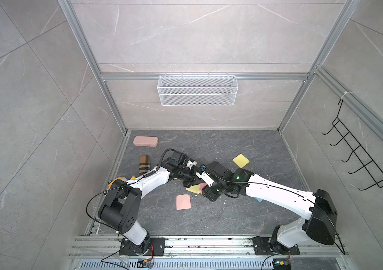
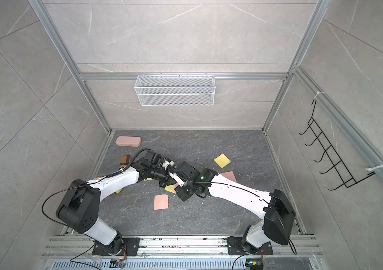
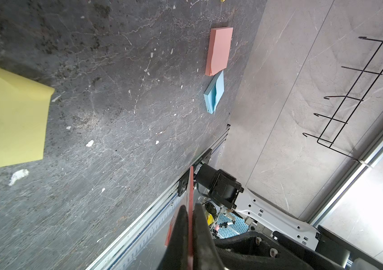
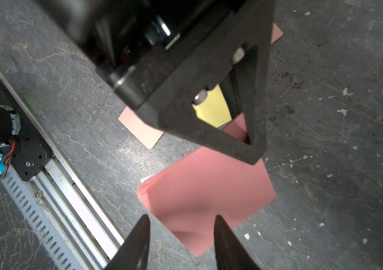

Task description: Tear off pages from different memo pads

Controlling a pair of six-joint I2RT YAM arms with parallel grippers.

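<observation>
A thin pink sheet [image 4: 209, 193] hangs above the table between my two hands. My left gripper is shut on it, and the sheet [image 3: 190, 193] shows edge-on between the black fingers. My right gripper stands open close to the sheet's lower edge; whether its fingers touch the paper I cannot tell. A pink pad [image 3: 219, 50] and a blue pad [image 3: 214, 92] lie side by side on the right of the table. Farther back is a yellow pad [image 1: 241, 160].
A loose pink sheet [image 1: 183, 202] and a yellow sheet [image 3: 11, 117] lie on the table near the hands. A pink case [image 1: 145, 141] and a striped brown case [image 1: 144, 164] are at the left. The back middle and front right of the table look clear.
</observation>
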